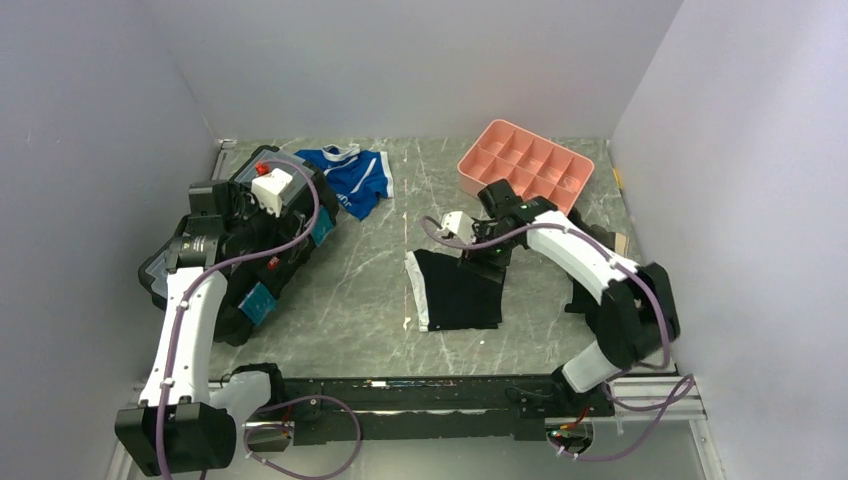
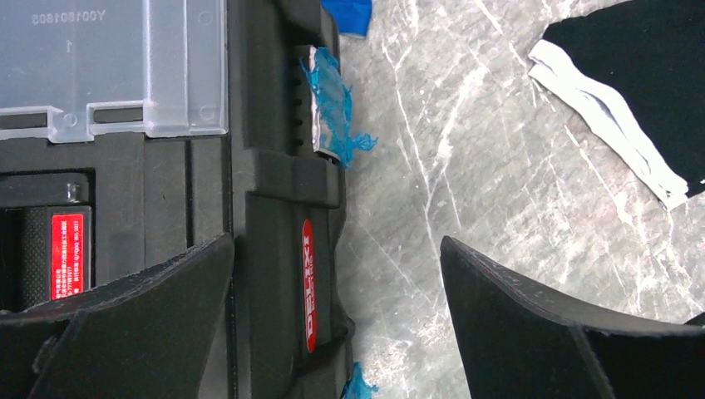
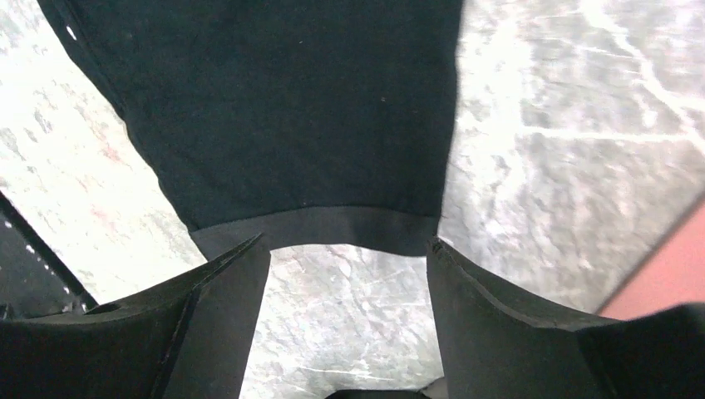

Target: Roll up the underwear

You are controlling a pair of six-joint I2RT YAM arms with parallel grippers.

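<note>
The underwear (image 1: 460,295) is black with a white waistband (image 1: 418,290) along its left side, laid out in a flat, roughly square shape mid-table. Its dark hemmed edge (image 3: 357,229) shows in the right wrist view. Over the cloth's upper right part is my right gripper, fingers apart and nothing gripped between them; the hem lies beneath the gap. My left gripper stands open and empty above the black toolbox, well away from the underwear, whose white band (image 2: 611,120) appears at the upper right of the left wrist view.
The black toolbox (image 1: 245,300) fills the left side. A blue shirt (image 1: 360,180) lies at the back, and a pink compartment box (image 1: 525,165) at the back right. Dark cloth lies partly behind the right arm (image 1: 575,245). Bare table separates toolbox and underwear.
</note>
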